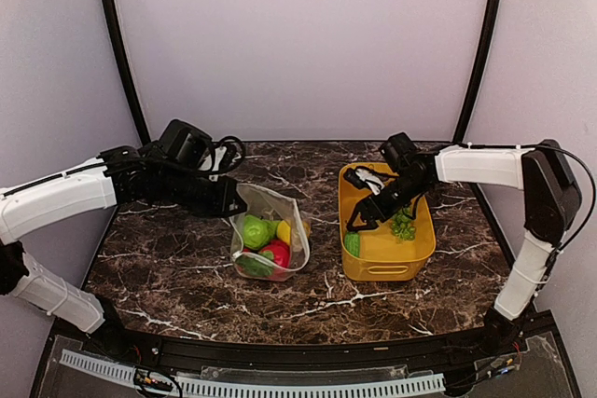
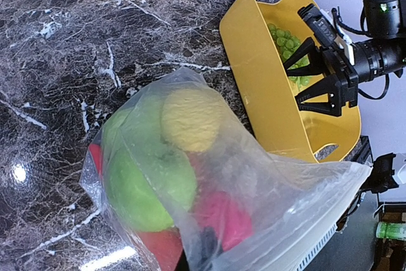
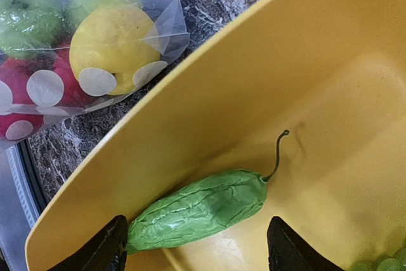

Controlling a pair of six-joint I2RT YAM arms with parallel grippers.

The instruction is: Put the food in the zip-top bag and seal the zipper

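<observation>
The clear zip top bag (image 1: 300, 226) stands left of the yellow bin with its mouth spread, holding green, red and yellow food pieces (image 2: 149, 185). On the bag's upper left edge my left gripper (image 1: 229, 210) is shut, the thin film running up to its fingertips at the bottom of the left wrist view. A green cucumber-like vegetable (image 3: 200, 211) with a curled stem lies along the bin's left wall. Just above it my right gripper is open, one finger on either side, not closed on it. Green grapes (image 1: 403, 225) lie farther right in the bin.
The yellow bin (image 1: 387, 270) has raised walls, its left one between the vegetable and the bag. A narrow strip of dark marbled table (image 1: 325, 258) separates bag and bin. The table in front is clear.
</observation>
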